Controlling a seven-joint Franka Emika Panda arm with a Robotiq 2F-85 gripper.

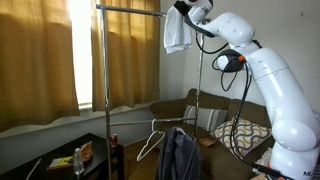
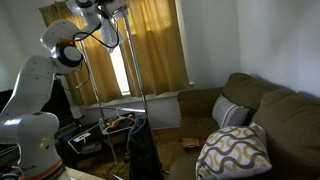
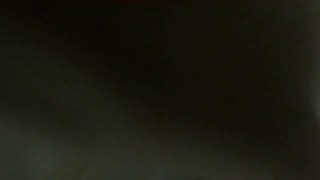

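Observation:
A white cloth [image 1: 178,32] hangs near the upper right end of the metal rack, at the top of exterior view 1. Right above it is my gripper [image 1: 181,6], close to the cloth's upper edge; its fingers are too small and too near the frame's edge to make out. The gripper is shut, and whether cloth is pinched in it cannot be seen. Exterior view 2 has the arm's end at the upper edge, with the fingers not distinguishable. Almost black, the wrist view shows no fingers or objects.
The metal clothes rack [image 1: 107,80] stands below the arm. On its lower bar are a white hanger [image 1: 151,142] and a dark garment [image 1: 178,157]. A dark table [image 1: 70,162] with small items stands left; a brown sofa [image 2: 205,113] with cushions [image 2: 232,152] is behind.

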